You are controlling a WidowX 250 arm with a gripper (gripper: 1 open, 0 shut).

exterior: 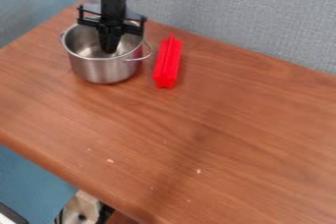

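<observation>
A steel pot (pixel 98 69) with two side handles stands at the upper left of the wooden table. My black gripper (pixel 110 43) reaches down from above into the pot's mouth; its fingertips are partly hidden inside, and nothing shows held between them. Just right of the pot lies a bright red elongated object (pixel 168 66).
The table (pixel 223 149) is clear across its middle and right. Grey padded walls border the back and left. A few pale bits lie near the front, and some items sit below the table's front-left edge.
</observation>
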